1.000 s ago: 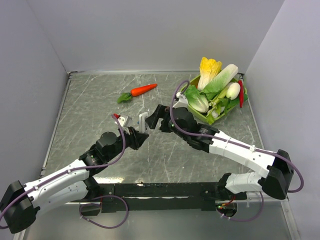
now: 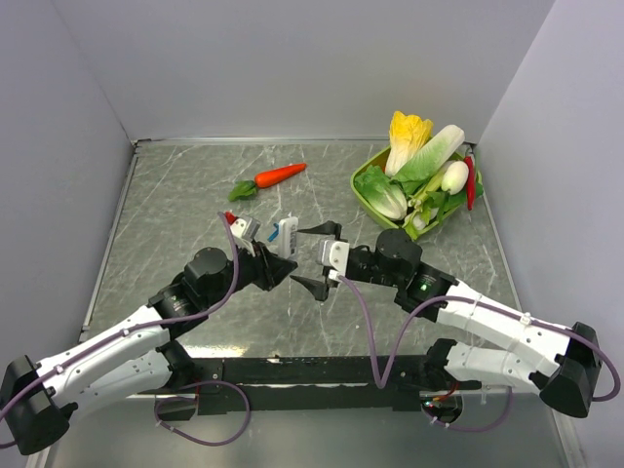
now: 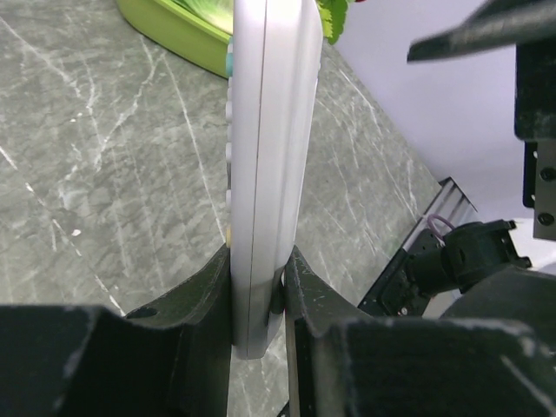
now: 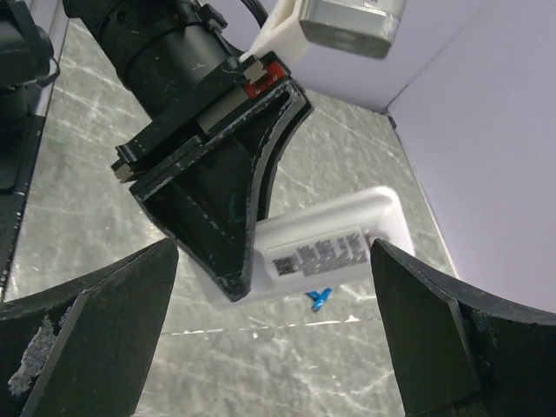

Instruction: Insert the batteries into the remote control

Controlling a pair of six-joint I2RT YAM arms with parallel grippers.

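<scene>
A white remote control [image 2: 289, 237] stands upright above the table, its lower end clamped in my left gripper. In the left wrist view its narrow edge faces the camera, with small buttons along one side. The right wrist view shows a broad face of the remote [image 4: 369, 217] with a grey printed panel; one black left finger [image 4: 221, 208] crosses it. My right gripper [image 2: 304, 255] is open, fingers spread just right of the remote, nothing between them. A small blue object [image 4: 318, 298] lies on the table just left of the remote.
At the back right stands a green basket [image 2: 366, 207] full of vegetables. A carrot [image 2: 280, 175] lies at the back, and a small red item [image 2: 230, 217] shows by the left arm. Most of the marble table [image 2: 185, 195] is clear. Both forearms come close together at the middle.
My right gripper has come down from beside the remote's top and turned. The left-held remote has shifted a little right.
</scene>
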